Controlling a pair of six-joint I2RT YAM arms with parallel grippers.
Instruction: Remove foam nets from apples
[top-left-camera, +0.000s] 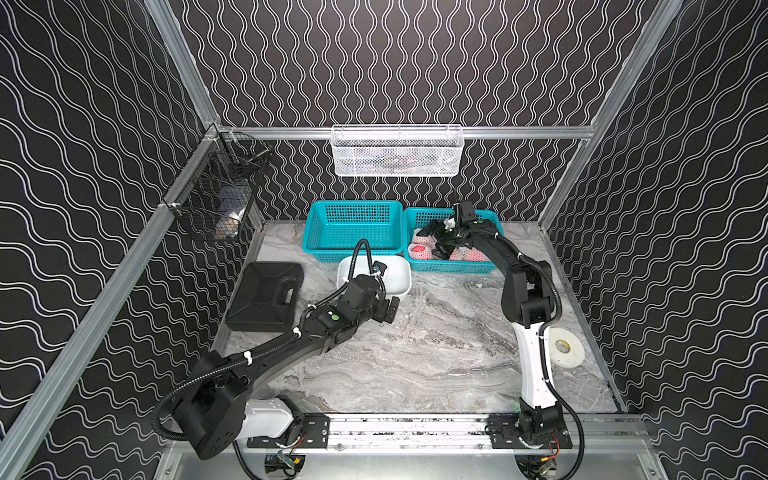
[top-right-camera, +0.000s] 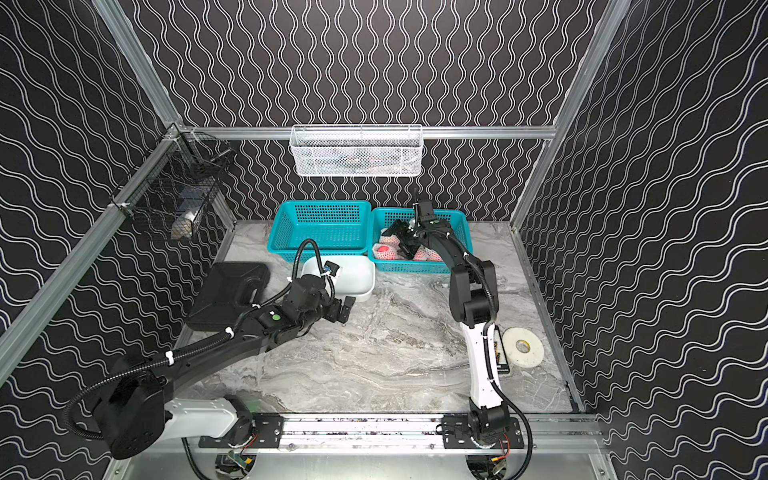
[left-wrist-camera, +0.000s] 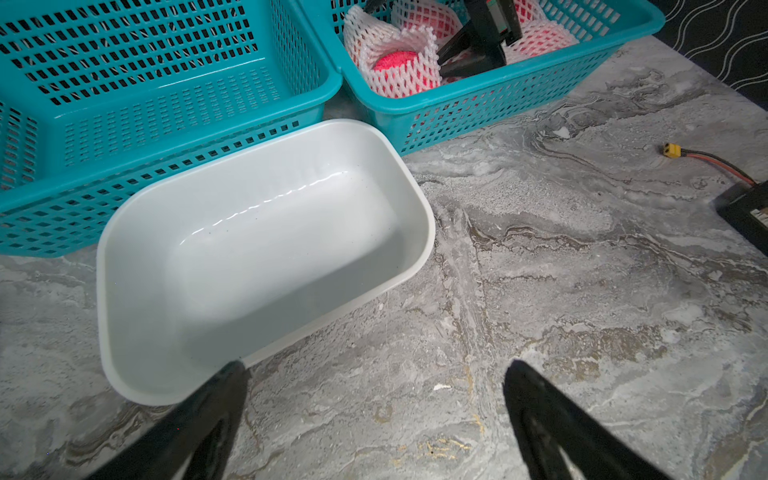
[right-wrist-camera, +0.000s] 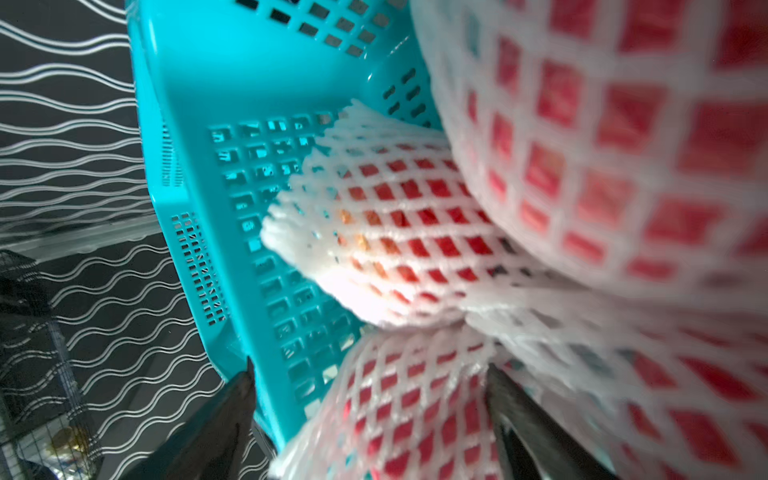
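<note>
Several apples in white foam nets (top-left-camera: 420, 251) lie in the right teal basket (top-right-camera: 420, 267). My right gripper (top-left-camera: 436, 238) is down among them; in the right wrist view a netted apple (right-wrist-camera: 416, 408) sits between its spread fingertips, and whether it grips is unclear. Another netted apple (right-wrist-camera: 400, 224) lies beside it. The left teal basket (top-left-camera: 352, 228) is empty. My left gripper is open over the table, just in front of the empty white tray (left-wrist-camera: 264, 232), with nothing between its fingers.
A black case (top-left-camera: 264, 296) lies at the left, a tape roll (top-left-camera: 566, 348) at the right. A white wire basket (top-left-camera: 396, 152) hangs on the back wall. The middle front of the table is clear.
</note>
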